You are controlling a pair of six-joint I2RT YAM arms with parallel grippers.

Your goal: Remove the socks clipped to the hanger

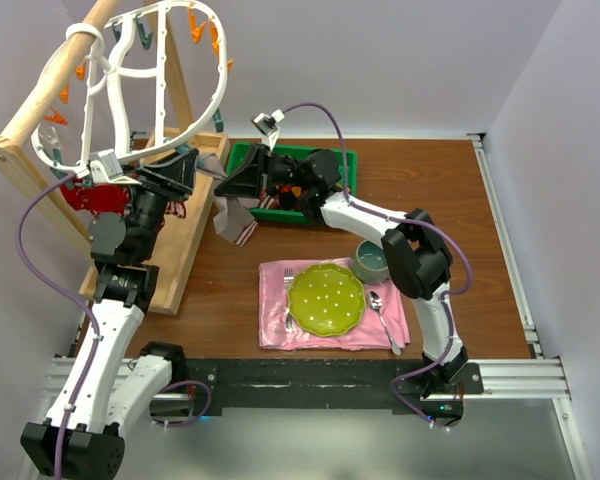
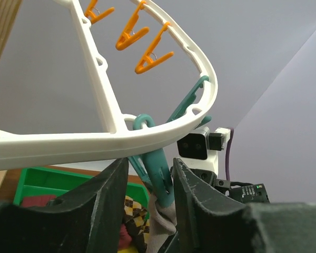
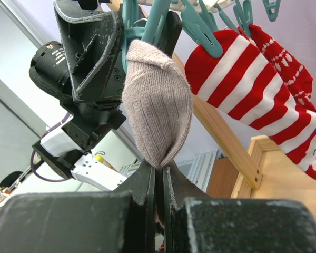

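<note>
A grey sock [image 3: 157,105] hangs from a teal clip [image 2: 160,179] on the white hanger [image 2: 63,147]. My left gripper is part open at that clip, a finger to either side of it. My right gripper is shut on the sock's lower part, stretching it toward the right in the top view. A red-and-white striped sock [image 3: 242,79] and a red patterned sock [image 3: 289,68] hang from other teal clips. Orange clips [image 2: 150,60] on the hanger hold nothing that shows.
A green bin [image 1: 345,170] with socks inside stands behind my right arm. A pink cloth [image 1: 280,340] with plate [image 1: 325,298], spoon and cup [image 1: 371,258] lies at front. The wooden stand [image 1: 20,120] carries the hanger; the table's right side is clear.
</note>
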